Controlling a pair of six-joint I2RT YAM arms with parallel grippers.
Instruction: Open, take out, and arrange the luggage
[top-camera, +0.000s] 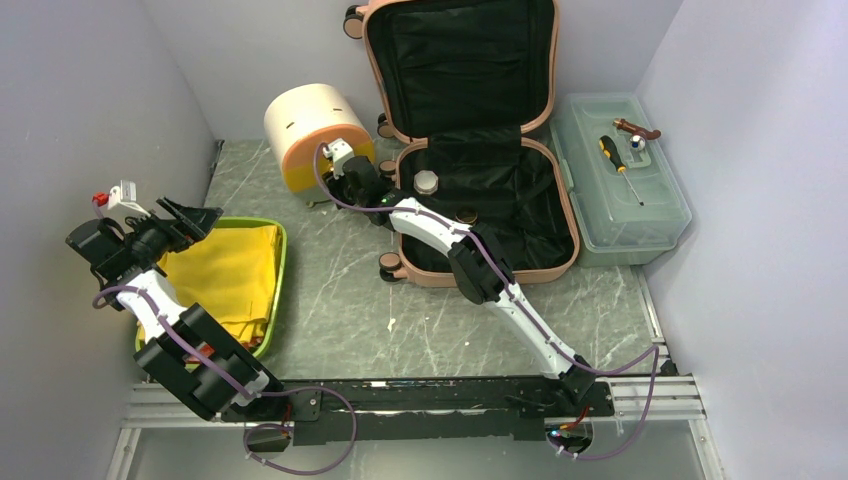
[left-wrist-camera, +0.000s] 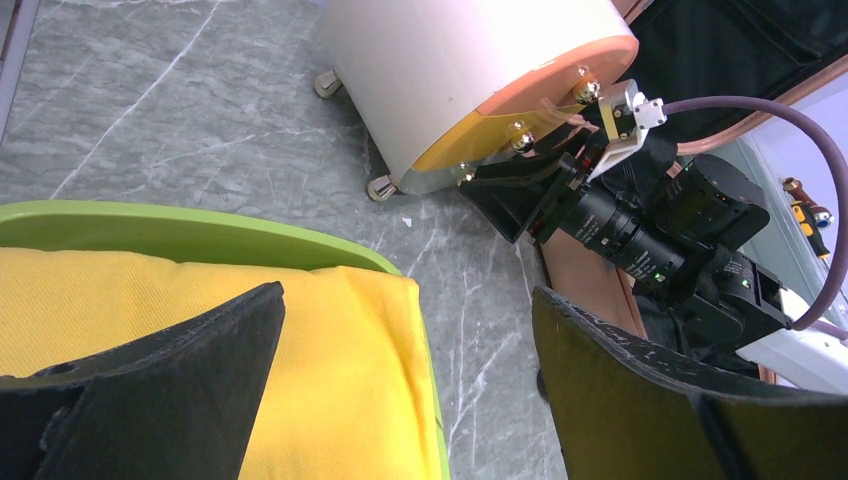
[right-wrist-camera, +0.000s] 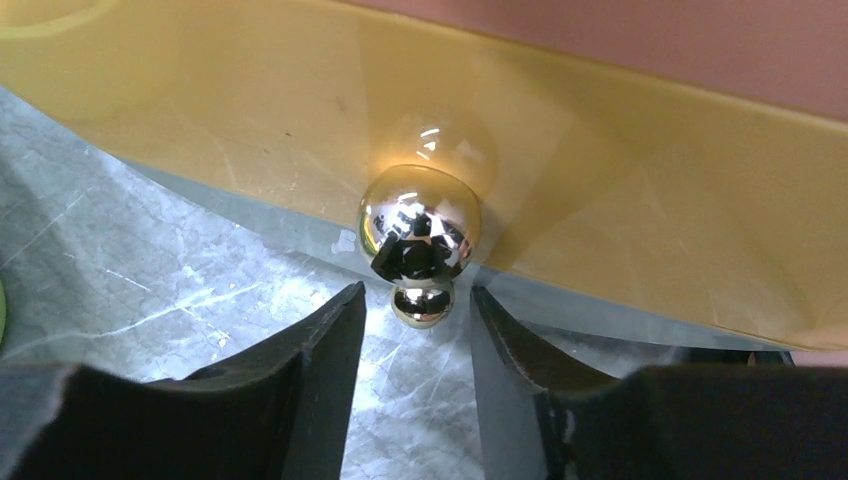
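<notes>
An open suitcase (top-camera: 535, 220) with black lining holds a white round jar (top-camera: 425, 181) and a darker round item (top-camera: 466, 215). Left of it stands a cream drawer unit (top-camera: 305, 105) with orange and yellow fronts and shiny knobs. At its front is my right gripper (top-camera: 334, 178); in the right wrist view its fingers stand part open just below and either side of a silver knob (right-wrist-camera: 420, 225) on the yellow front. My left gripper (top-camera: 200, 222) is open over a green basket (top-camera: 283, 255) of yellow cloth (top-camera: 215, 270), with nothing between its fingers.
A translucent lidded bin (top-camera: 630, 240) at the right carries a screwdriver (top-camera: 622, 168) and a brown-handled tool (top-camera: 640, 131). Bare marble table shows between basket and suitcase and along the front. Grey walls close in the back and both sides.
</notes>
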